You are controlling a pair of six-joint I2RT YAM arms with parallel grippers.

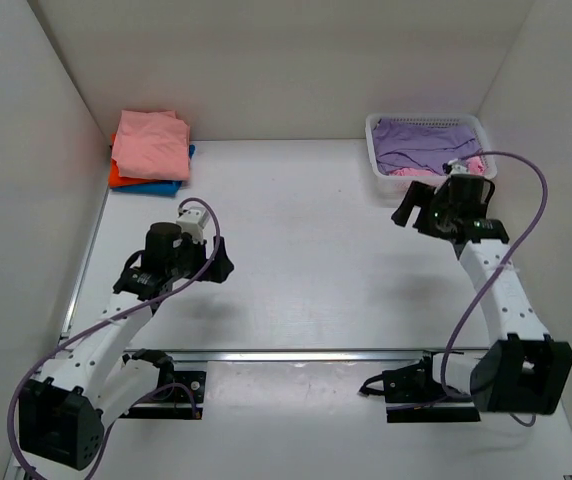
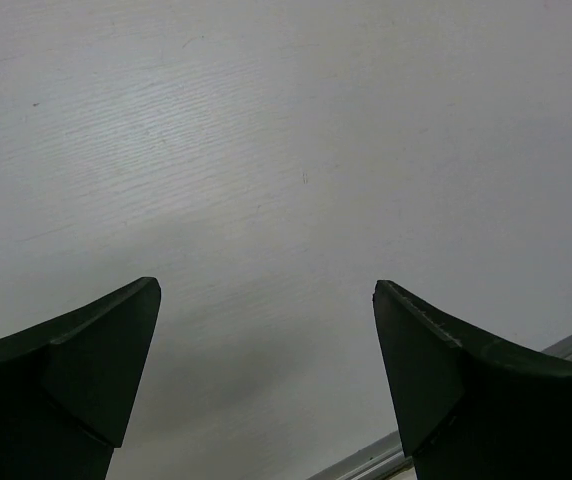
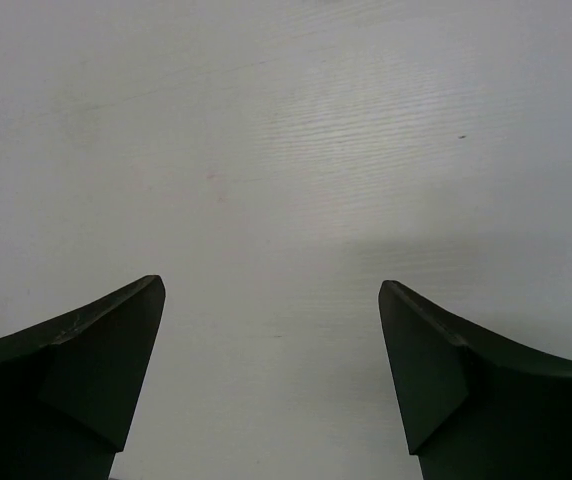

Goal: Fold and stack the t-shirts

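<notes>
Folded shirts lie in a pile at the far left of the table: a salmon-pink shirt [image 1: 151,145] on top, with an orange-red shirt [image 1: 118,178] and a blue shirt [image 1: 161,188] showing beneath it. In the white basket at the far right are a crumpled purple shirt [image 1: 421,147] and some pink cloth [image 1: 413,172]. My left gripper is open above bare table, in front of the pile and to its right. Also open and empty, my right gripper hangs over the table just in front of the basket.
The white basket [image 1: 372,150] stands against the back wall. Bare white table [image 1: 286,240] stretches between the two arms. A metal rail [image 1: 296,355] runs along the front edge, and purple cables [image 1: 541,195] loop beside both arms.
</notes>
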